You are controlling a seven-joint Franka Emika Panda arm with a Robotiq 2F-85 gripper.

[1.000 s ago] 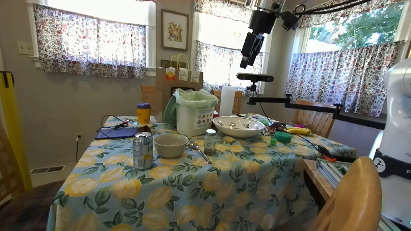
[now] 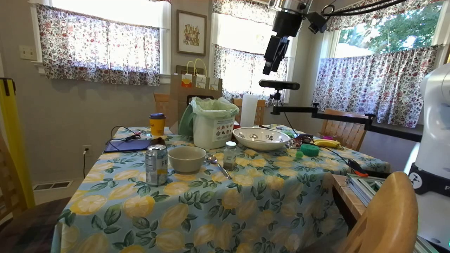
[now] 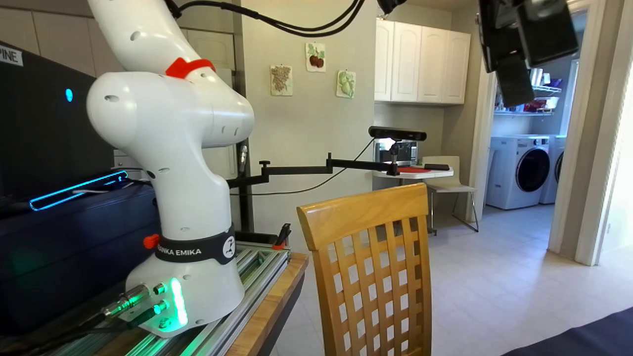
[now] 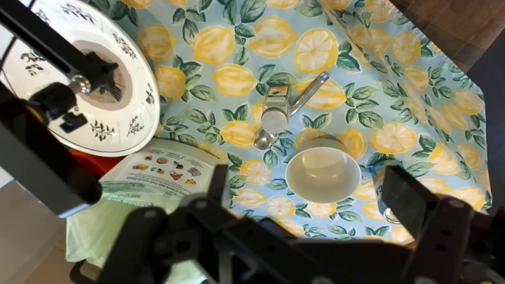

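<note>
High above the table, my gripper is open; in the wrist view its two fingers stand wide apart with nothing held between them. Well below, a grey-white bowl [image 4: 323, 174] shows in the gap, empty inside. A spoon [image 2: 219, 167] lies on the cloth beside a small glass jar with a white lid [image 2: 230, 156]; in the wrist view the jar covers part of the spoon. A silver can [image 2: 156, 165] stands upright left of the bowl in exterior view 1, and the right finger partly hides it in the wrist view.
A lined white bin [image 2: 213, 126] and a wide patterned bowl [image 2: 262, 139] stand farther back. A camera on a black arm [image 2: 279, 85] reaches over the table. Bananas [image 2: 327, 143] and a yellow cup [image 2: 157, 125] sit at opposite sides. The front tablecloth is clear.
</note>
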